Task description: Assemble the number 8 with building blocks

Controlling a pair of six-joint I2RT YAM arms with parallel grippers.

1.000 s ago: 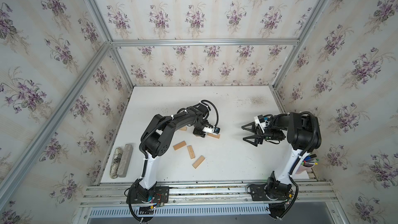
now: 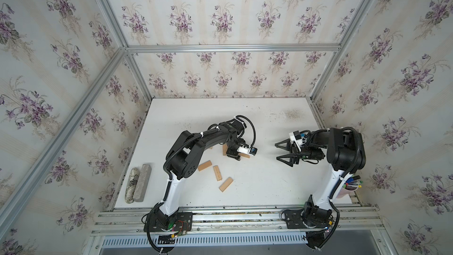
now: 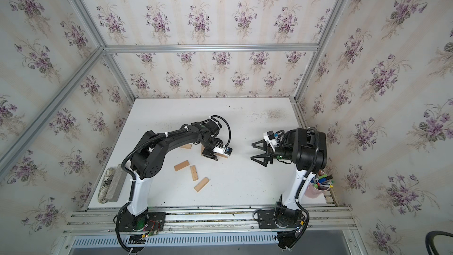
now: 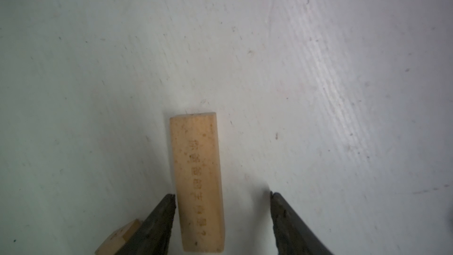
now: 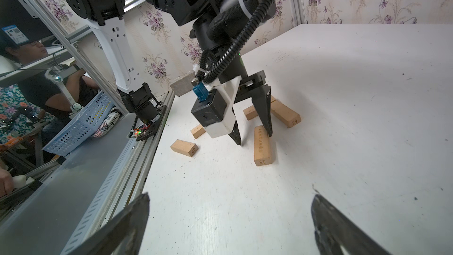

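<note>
My left gripper (image 2: pixel 238 153) is open and low over a wooden block (image 4: pixel 197 179), which lies between its fingers, nearer the left fingertip in the left wrist view. More blocks (image 5: pixel 285 113) lie just to its left, partly hidden by the left arm in the top views. Loose blocks lie nearer the front (image 2: pixel 204 165). My right gripper (image 2: pixel 283 152) stands open at the right of the table, apart from the blocks, with nothing between its fingers.
A grey bar (image 2: pixel 142 182) and a mottled cylinder (image 2: pixel 132 185) lie at the front left. A cup of pens (image 3: pixel 318 184) stands at the front right. The table's back (image 2: pixel 226 106) and centre right are clear.
My left gripper has moved a little toward the right and front over the blocks. The right arm and the loose front blocks have stayed where they were.
</note>
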